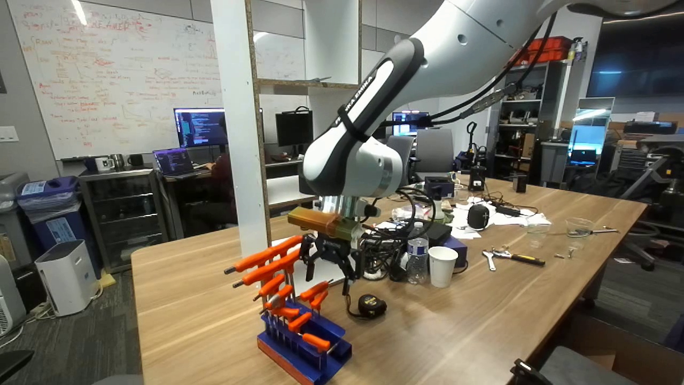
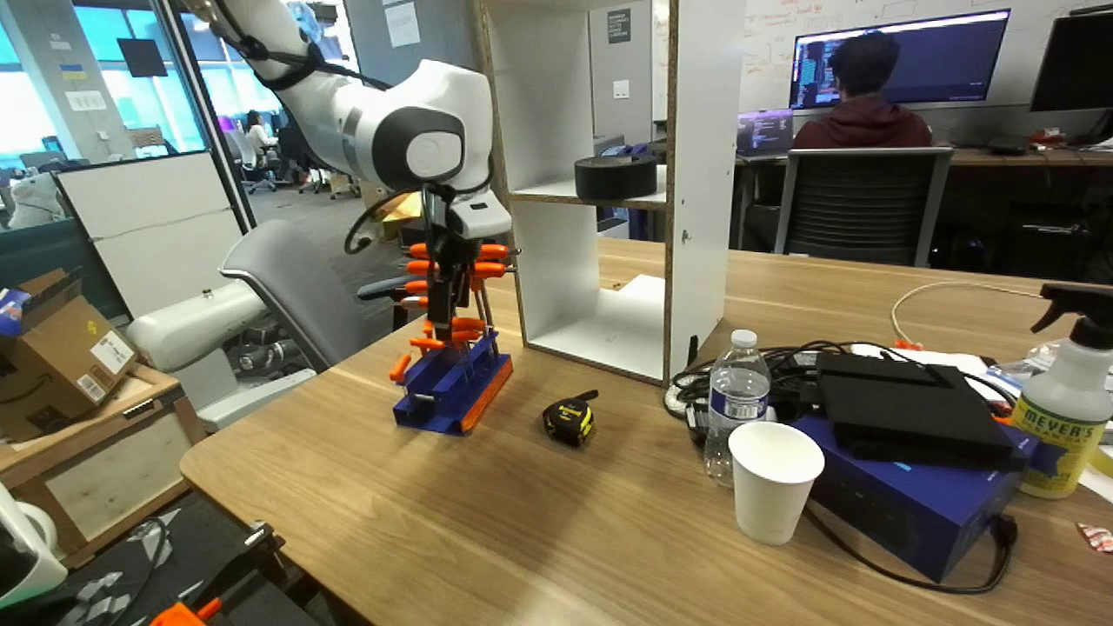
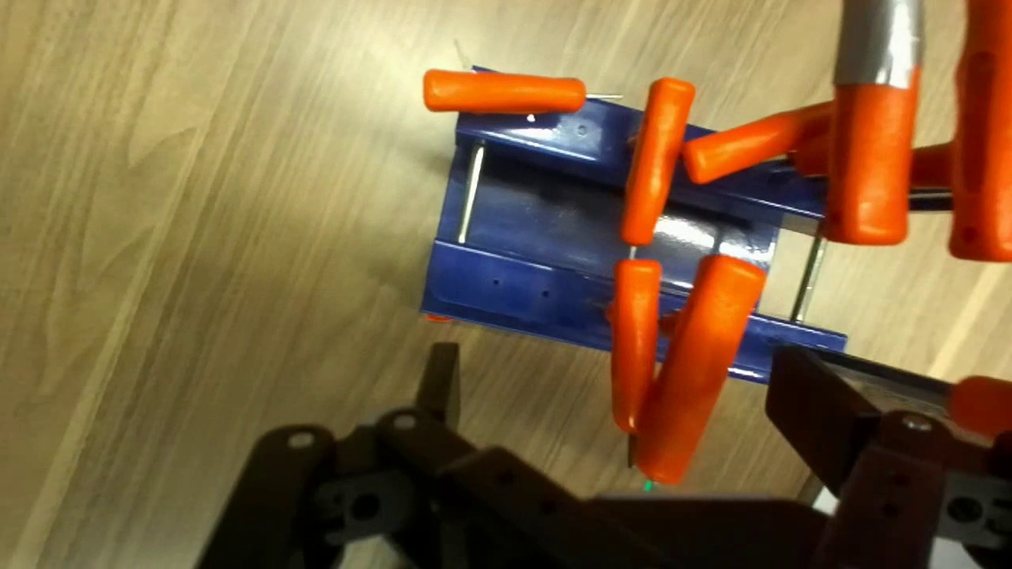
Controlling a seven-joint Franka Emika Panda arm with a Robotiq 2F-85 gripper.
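Note:
My gripper stands open above the rear side of a blue metal stand of T-handle hex keys. In the wrist view its two dark fingers are spread wide at the lower left and right. Two orange handles, a slim one and a thicker one, show in the space between them, apart from both fingers. More orange handles rise from the stand, the largest at its far end. One large handle has a silver band. Whether any finger touches a handle cannot be told.
A black tape measure lies beside the stand. A white shelf unit stands close behind. Further along are a water bottle, a paper cup and tangled cables. The table's front is clear.

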